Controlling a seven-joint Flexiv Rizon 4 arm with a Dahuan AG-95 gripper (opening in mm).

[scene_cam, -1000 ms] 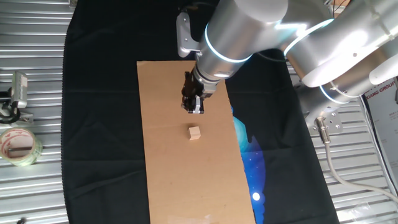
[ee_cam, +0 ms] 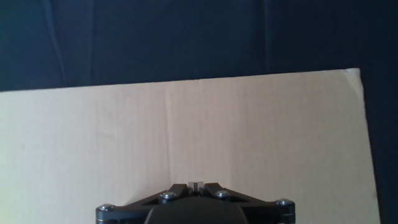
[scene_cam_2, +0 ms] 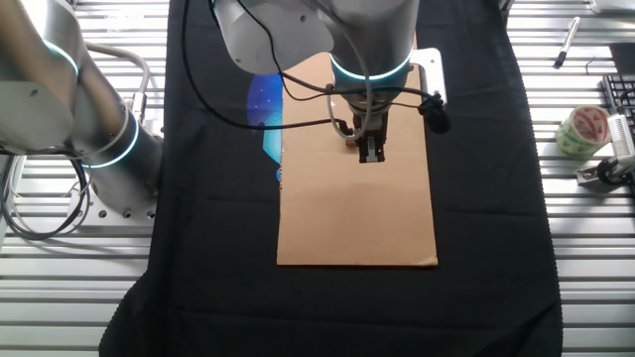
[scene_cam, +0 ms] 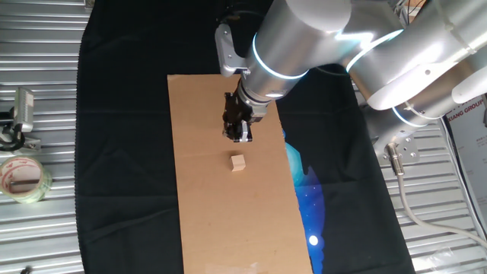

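Observation:
A small light wooden cube [scene_cam: 238,163] rests on the brown cardboard sheet [scene_cam: 221,221] in exterior view 1. My gripper [scene_cam: 243,138] hangs over the sheet, just up-image from the cube and apart from it. In the wrist view the gripper has its fingertips together, shut, and nothing shows between them. Only bare cardboard [ee_cam: 267,137] and dark cloth appear there; the cube is out of that view. From the opposite side, the gripper [scene_cam_2: 371,156] covers much of the area around the cube, so I cannot make the cube out clearly.
Black cloth [scene_cam: 125,152] surrounds the cardboard. A blue patterned flat piece [scene_cam: 307,205] sticks out from the sheet's right edge. A tape roll [scene_cam: 24,180] stands far off on the slatted metal table [scene_cam: 46,236]. Most of the cardboard is bare.
My gripper has shifted slightly right and down-image in exterior view 1, a little toward the cube. The cube and cardboard have stayed put.

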